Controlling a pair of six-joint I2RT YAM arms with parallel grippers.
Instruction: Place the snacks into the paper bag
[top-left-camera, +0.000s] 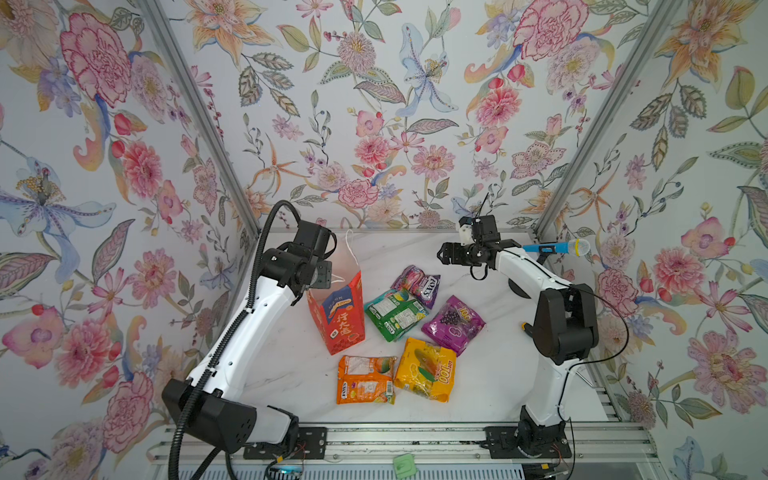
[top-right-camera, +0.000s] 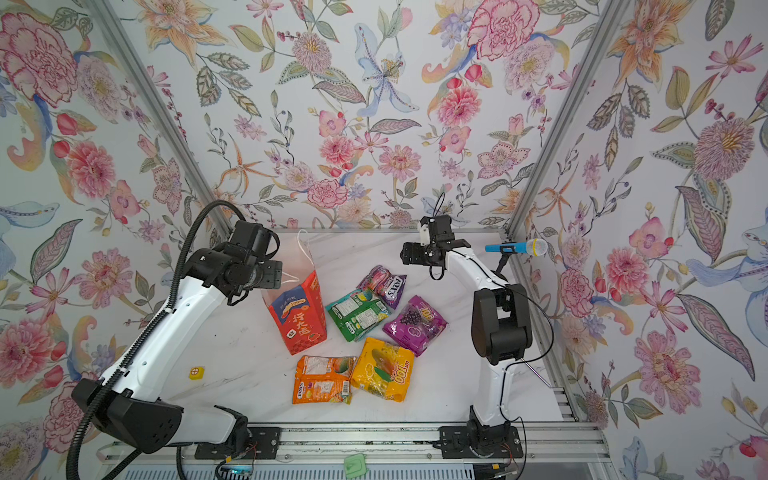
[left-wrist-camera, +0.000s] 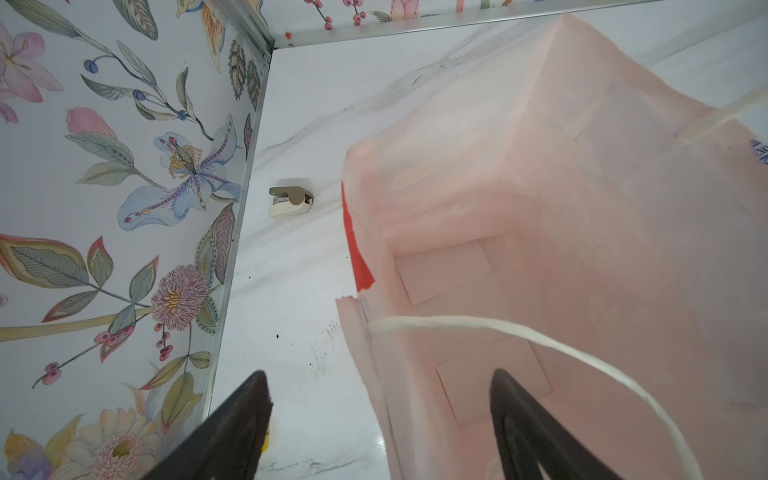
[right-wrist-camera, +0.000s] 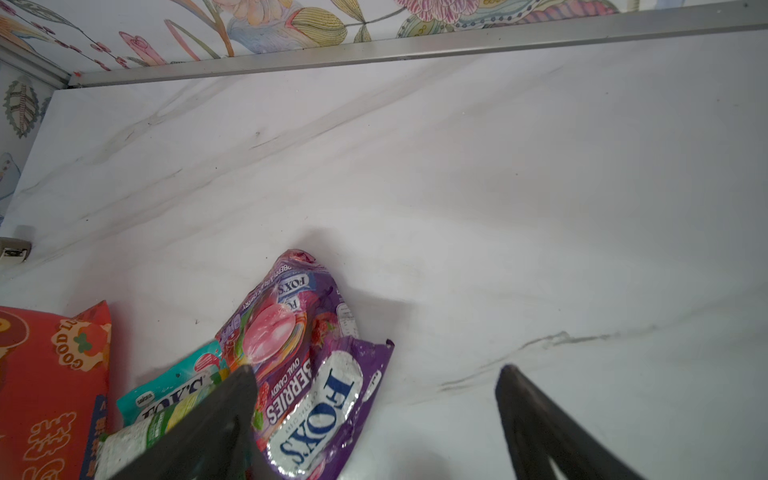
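The red paper bag (top-left-camera: 337, 318) stands upright at the left with its top open; in the left wrist view its pale pink inside (left-wrist-camera: 608, 264) shows no snack in the visible part. My left gripper is at the mouth, its fingers apart on either side of the bag's left edge. Several snack packs lie on the table: purple Fox's berries (right-wrist-camera: 288, 352), green (top-left-camera: 396, 314), purple grape (top-left-camera: 453, 324), yellow (top-left-camera: 425, 369) and orange (top-left-camera: 366, 380). My right gripper hangs open and empty above the table, right of the berries pack.
A white string handle (left-wrist-camera: 560, 344) arches across the bag's mouth. Behind the bag lies a small beige-and-brown stapler-like object (left-wrist-camera: 290, 201). A blue cylindrical object (top-left-camera: 556, 248) juts out at the right. Bare table (right-wrist-camera: 520, 200) stretches behind and right of the snacks.
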